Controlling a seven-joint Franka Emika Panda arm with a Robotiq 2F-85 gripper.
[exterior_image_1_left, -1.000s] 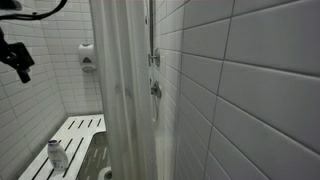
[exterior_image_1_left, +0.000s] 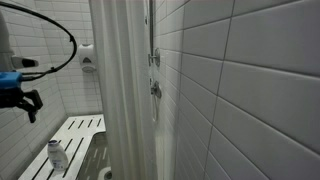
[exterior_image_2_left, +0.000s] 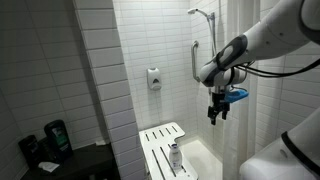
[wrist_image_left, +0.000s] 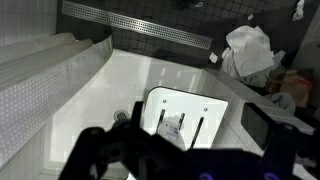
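Note:
A white bottle (exterior_image_1_left: 57, 155) stands upright at the near end of the slatted white shower bench (exterior_image_1_left: 84, 124). In exterior view 2 the same bottle (exterior_image_2_left: 175, 155) is on the bench's front part. My gripper (exterior_image_2_left: 218, 113) hangs in the air, higher than the bottle and apart from it, fingers pointing down. It is open, with nothing seen between its fingers. From the wrist view, the bottle (wrist_image_left: 170, 129) lies below on the bench (wrist_image_left: 190, 104), its lower part close to the dark gripper parts at the bottom of the picture.
A white shower curtain (exterior_image_1_left: 125, 80) hangs beside the bench; the arm is near it in exterior view 2. A dispenser (exterior_image_2_left: 154, 78) and a grab bar (exterior_image_2_left: 195, 60) are on the tiled wall. Crumpled cloth or paper (wrist_image_left: 248, 50) and a drain grate (wrist_image_left: 140, 24) show outside the stall.
In exterior view 1 my gripper has moved lower and slightly to the right, with more of the arm coming into view. The bottle has stayed where it was.

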